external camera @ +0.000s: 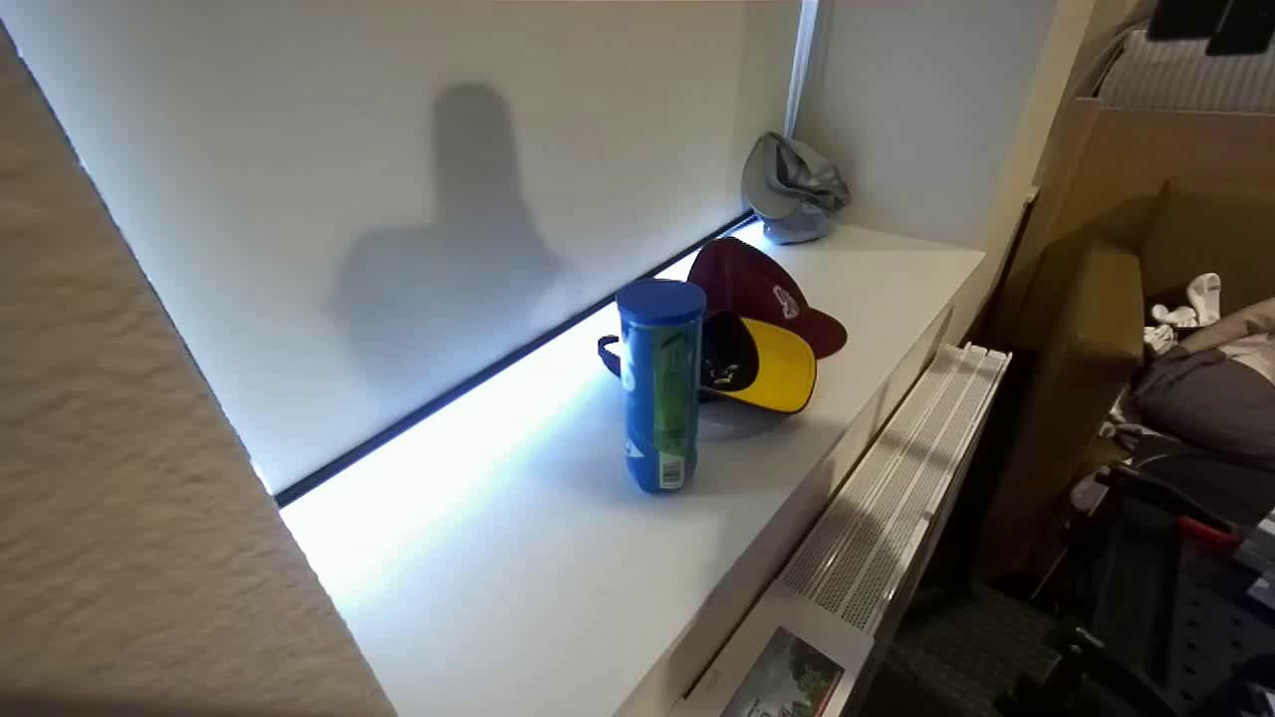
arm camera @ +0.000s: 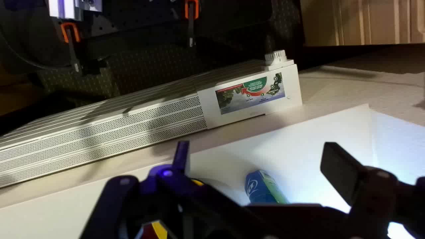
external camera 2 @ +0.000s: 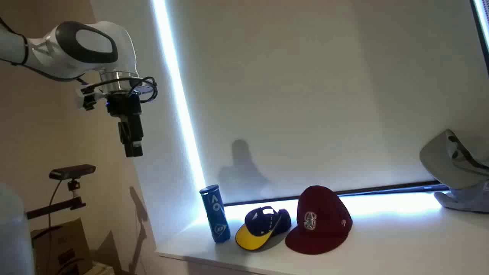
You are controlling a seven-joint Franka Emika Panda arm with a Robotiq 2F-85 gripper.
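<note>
My gripper point(external camera 2: 133, 153) hangs in the air at the left of exterior view 2, above and left of the sill objects. The wrist view shows its two fingers point(arm camera: 341, 171) spread wide apart, with nothing held between them. A blue tennis ball can point(external camera: 658, 388) stands upright on the white windowsill point(external camera: 502, 609). Beside it lies a dark blue cap point(external camera 2: 259, 227) with a yellow brim. A maroon cap point(external camera 2: 319, 222) sits next to that one. In the wrist view the can point(arm camera: 263, 187) is partly covered by the gripper, and the caps are mostly hidden behind it.
Grey caps point(external camera: 791, 189) are piled at the sill's far end. A white radiator point(external camera: 896, 490) runs below the sill's front edge. Window panel and side wall point(external camera 2: 133, 82) bound the sill. Its surface in front of the can is bare.
</note>
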